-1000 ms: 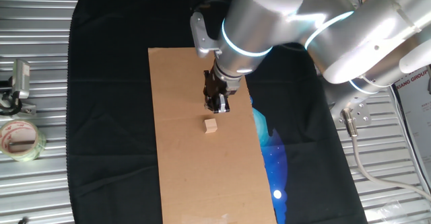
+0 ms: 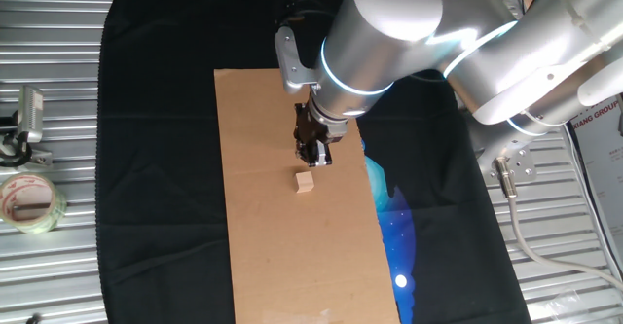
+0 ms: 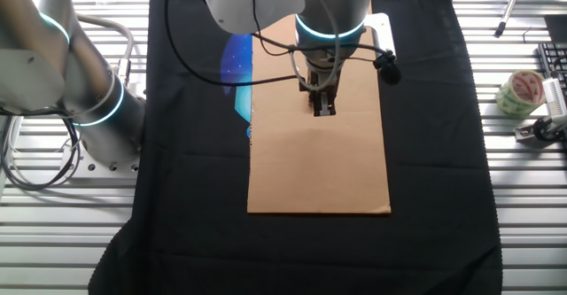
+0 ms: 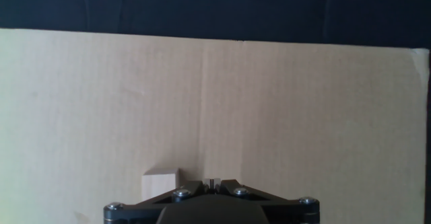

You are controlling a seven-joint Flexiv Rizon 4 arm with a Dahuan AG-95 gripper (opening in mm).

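A small pale wooden cube (image 2: 305, 182) rests on a brown cardboard sheet (image 2: 292, 251). Just above the sheet, my gripper (image 2: 318, 161) points down on the far side of the cube, apart from it. The wrist view shows the two black fingers drawn together at the gripper, with nothing visible between their tips. There, the wooden cube (image 4: 159, 183) lies left of the fingertips, its lower part cut off by the gripper body. In exterior view 2 the gripper (image 3: 325, 111) hangs over the cardboard, and the cube cannot be made out.
Black cloth (image 2: 161, 168) surrounds the cardboard. A blue patterned sheet (image 2: 397, 236) sticks out from under its right edge. On the left metal surface stands a roll of tape (image 2: 32, 202). Loose cables (image 3: 213, 80) hang around the arm. Most of the cardboard is clear.
The arm has shifted only very slightly. The cube and the cardboard have stayed in place.
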